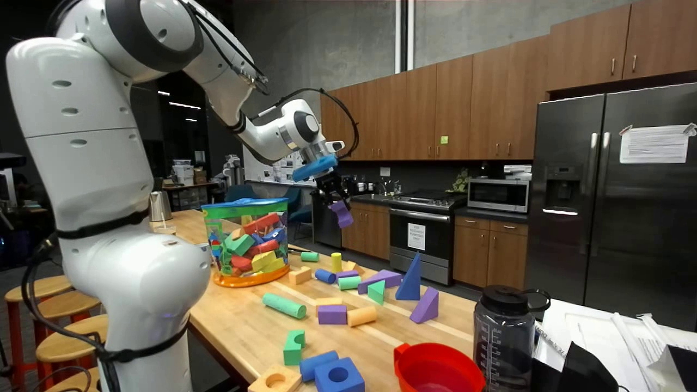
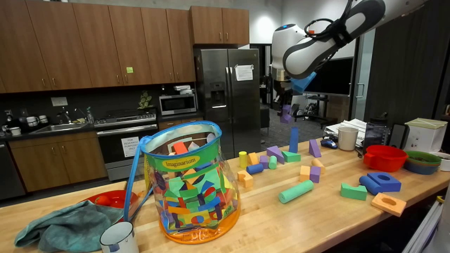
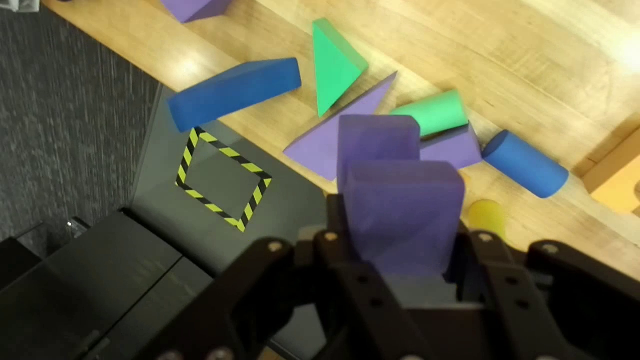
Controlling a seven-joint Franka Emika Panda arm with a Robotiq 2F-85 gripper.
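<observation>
A purple block with a notched side is held in my gripper, which is shut on it. Block and gripper hang well above the far part of the table in exterior view 1. In exterior view 2 the same purple block shows below the dark fingers, against the background and clear of the tabletop. The wrist view has the block covering part of a purple triangle that lies on the table.
A clear block bag with a blue rim stands open, filled with blocks. Loose blocks such as a blue wedge and a long green cylinder lie about. A red bowl and dark bottle stand at the near end.
</observation>
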